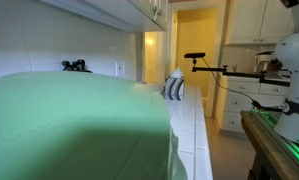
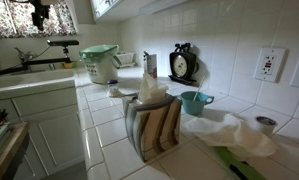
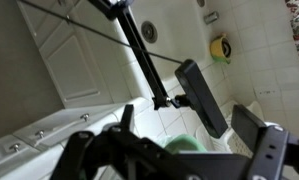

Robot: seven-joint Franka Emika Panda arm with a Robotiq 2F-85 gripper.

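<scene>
In the wrist view my gripper stands open over the counter, its dark fingers (image 3: 257, 142) spread apart. Nothing can be made out held between them. Below lies part of a green round thing (image 3: 184, 145). A green-lidded container (image 2: 99, 52) stands far along the counter in exterior view 2, and a green surface (image 1: 79, 125) fills the near part of exterior view 1. Closer in exterior view 2 is a striped holder (image 2: 151, 128) with white paper (image 2: 151, 88) sticking out. A teal mug (image 2: 196, 103) sits behind it.
A crumpled white cloth (image 2: 229, 134), a metal can (image 2: 265, 125) and a green object (image 2: 239, 163) lie at the right. A black clock (image 2: 184, 63) stands near the wall. In the wrist view, a black camera on a stand (image 3: 202, 100) juts close to the gripper.
</scene>
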